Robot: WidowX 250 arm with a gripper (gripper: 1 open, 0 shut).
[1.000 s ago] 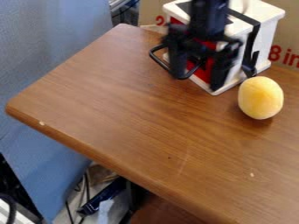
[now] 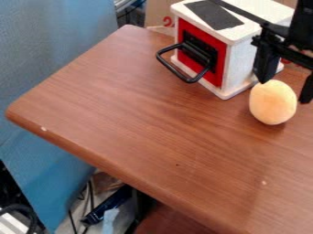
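A white box [image 2: 230,80] with a red front [image 2: 188,35] and a black U-shaped handle [image 2: 186,75] stands at the back of the wooden table. A pale yellow, egg-shaped object [image 2: 273,102] sits to its right. My black gripper [image 2: 281,82] is at the right edge, above and behind the yellow object, partly out of frame; its fingers point down, and whether they are open is unclear.
The table [image 2: 134,128] is bare across its left and middle. Its left edge borders a blue surface [image 2: 49,73], with cables and clutter below. A cardboard box [image 2: 159,14] stands behind.
My gripper has moved right and down, from in front of the red face past the white box to the right edge beside the yellow object.
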